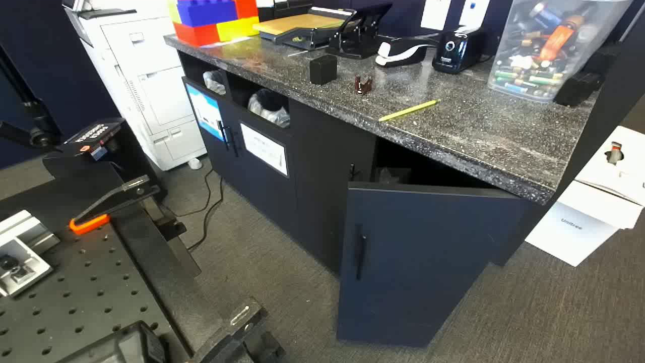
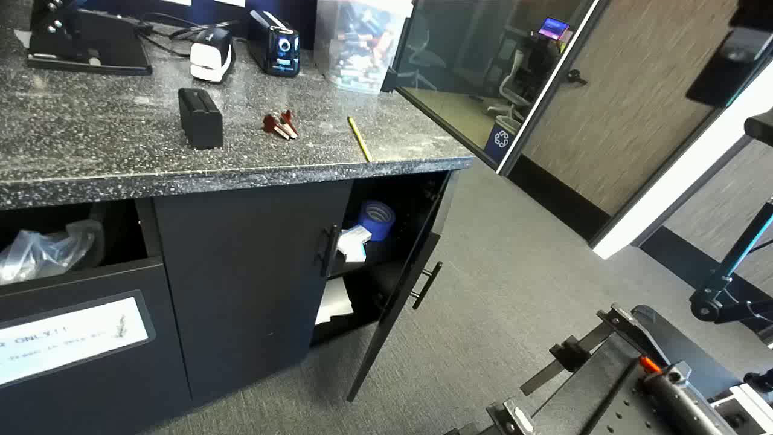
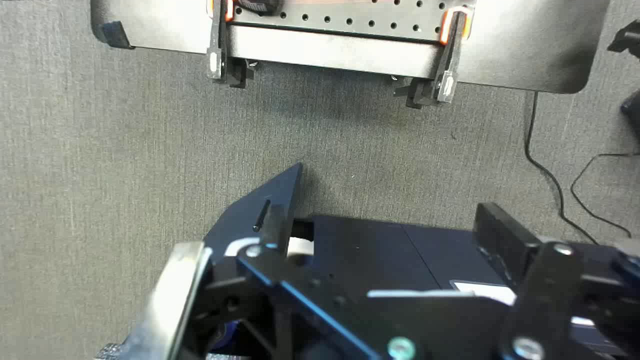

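In the wrist view my gripper stands open, its two fingers wide apart with the cabinet front, floor and table edge showing beyond the gap. Exterior view 2 shows part of it at the top right edge. Below and past the left finger, the dark cabinet door [image 3: 255, 204] swings out from the cabinet. The same door [image 1: 417, 260] hangs well open in exterior view 1, with a black handle [image 1: 361, 257] on its face. Exterior view 2 looks into the cabinet, where a blue tape roll [image 2: 377, 220] and white papers [image 2: 334, 301] lie on shelves.
On the speckled counter [image 2: 304, 159] are a black block [image 2: 200, 118], a red staple remover [image 2: 280, 124], a yellow pencil [image 2: 359, 139], a stapler [image 2: 211, 55] and a clear bin [image 2: 359, 43]. Clamps [image 3: 447, 66] jut from the table edge. Open carpet lies between table and cabinet.
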